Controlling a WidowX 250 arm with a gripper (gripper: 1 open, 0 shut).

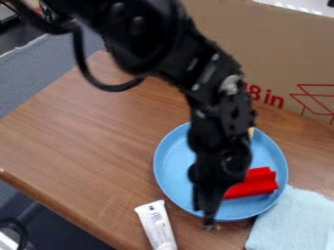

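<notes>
My black gripper (209, 217) hangs over the front-left part of a blue plate (174, 164), blurred, with its fingertips near the plate's front rim. It looks shut, and nothing shows between its fingers. A red object (257, 183) lies on the plate behind and right of the gripper, partly hidden by it. A small pale item shows at the plate's back, mostly hidden by the arm.
A white tube (156, 228) lies left of the plate at the table's front edge. A light blue cloth (290, 223) lies at the front right. A cardboard box (280, 63) stands behind. The wooden table (72, 132) is otherwise clear on the left.
</notes>
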